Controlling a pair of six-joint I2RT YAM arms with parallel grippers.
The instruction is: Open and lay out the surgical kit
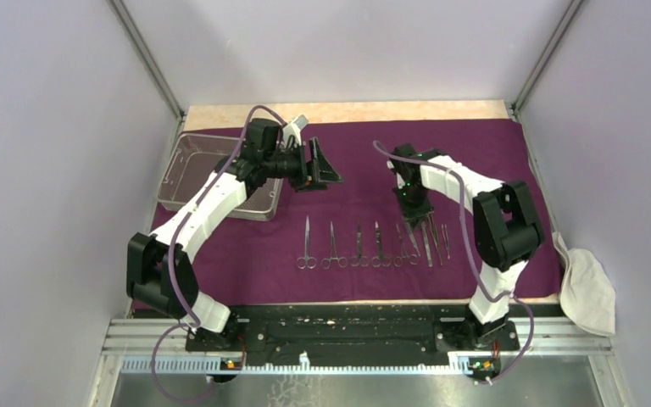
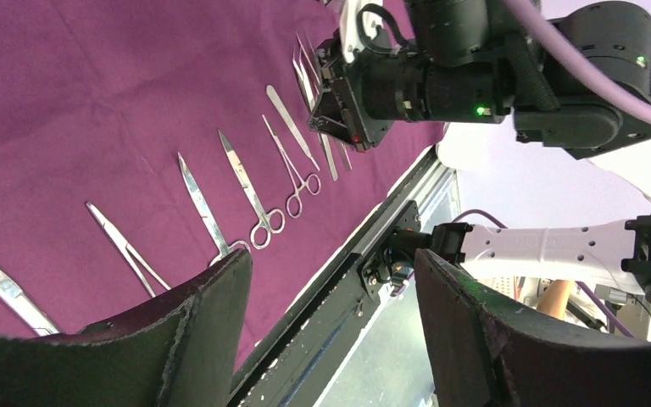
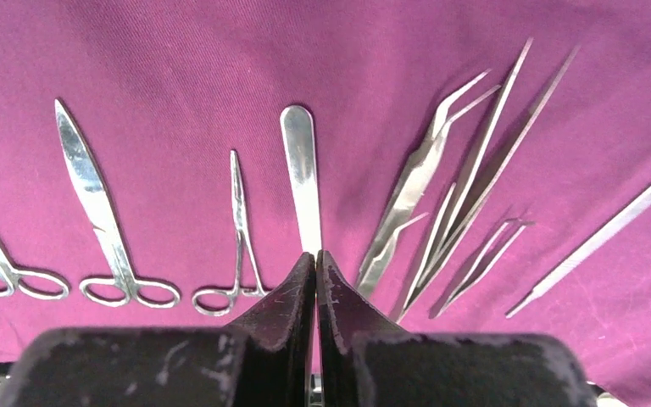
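Observation:
Steel instruments lie in a row on the purple cloth (image 1: 347, 153): several scissors and clamps, including scissors (image 1: 307, 246) at the left end and a small clamp (image 3: 239, 212), then a flat blade-like tool (image 3: 303, 170), bent tweezers (image 3: 415, 178), long straight tweezers (image 3: 500, 170) and a thin tool (image 3: 589, 246) at the right. My right gripper is shut over the lower end of the flat tool, with nothing visible held between its fingers. My left gripper (image 1: 322, 174) hangs open above the cloth left of it, nothing between its fingers.
An empty metal tray (image 1: 182, 174) with rounded corners sits at the back left, partly under the left arm. A white folded towel (image 1: 589, 297) lies beyond the cloth at the right. The back middle of the cloth is clear.

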